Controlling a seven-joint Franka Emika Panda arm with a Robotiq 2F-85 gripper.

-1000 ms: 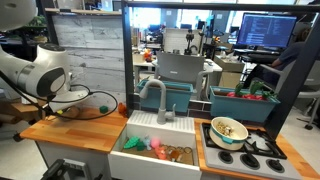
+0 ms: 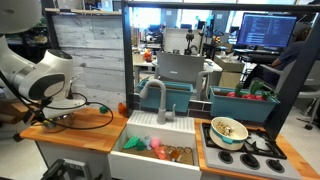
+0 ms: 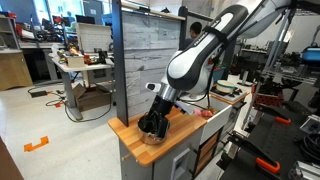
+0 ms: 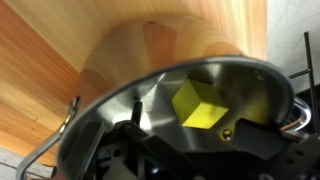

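A metal pot (image 4: 165,82) with two looped handles fills much of the wrist view, seen from above. A yellow block (image 4: 200,103) lies inside it. My gripper is open over the pot, its dark fingers (image 4: 126,132) apart and nothing held between them. In exterior view 2 the gripper (image 3: 158,106) is low at the pot (image 3: 154,126), on the near end of the wooden counter. Exterior view 1 has the arm at the far left, and the block cannot be made out there.
Right of the wooden counter is a white sink (image 2: 122,165) with several colourful items and a tall faucet (image 2: 161,95). A bowl (image 2: 229,131) sits on the stove (image 2: 262,160). Behind the arm stands a grey plank wall (image 2: 95,62).
Over the last second the arm has come down and slightly left in exterior view 1, bringing the gripper closer to the counter's left end. The sink and stove look the same.
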